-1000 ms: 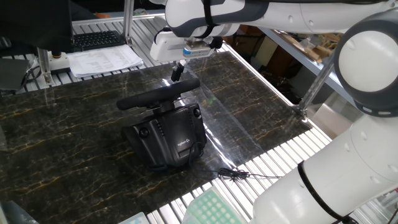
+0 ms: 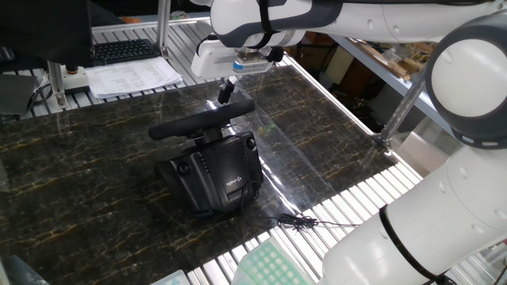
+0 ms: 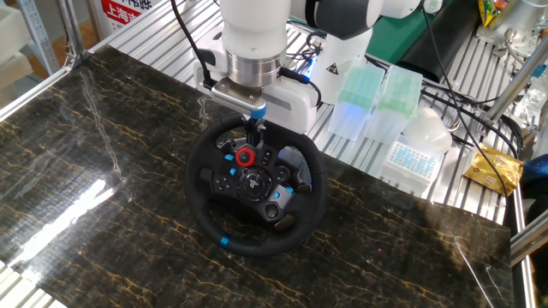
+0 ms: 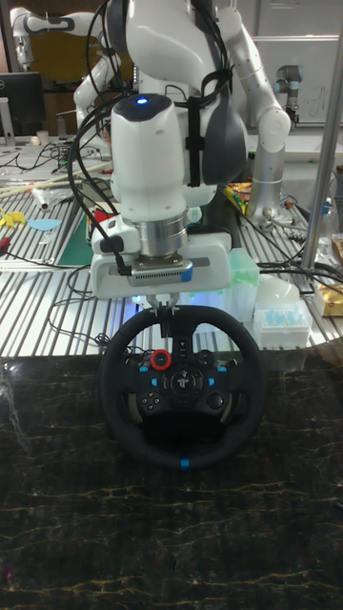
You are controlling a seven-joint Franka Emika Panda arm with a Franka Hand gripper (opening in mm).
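A black gaming steering wheel on its black base stands on the dark marbled tabletop. Its face carries a red dial near the upper left spoke and a blue mark at the bottom of the rim. My gripper points down at the top part of the wheel, its dark fingers close to the rim and just above the red dial. The fingertips overlap the wheel in these views, so contact is unclear. How far apart the fingers stand is too small to see.
A loose black cable lies by the base. Pale green and clear plastic boxes and a white tip rack stand beside the arm's base. Papers and a keyboard lie beyond the tabletop, whose marbled surface is otherwise clear.
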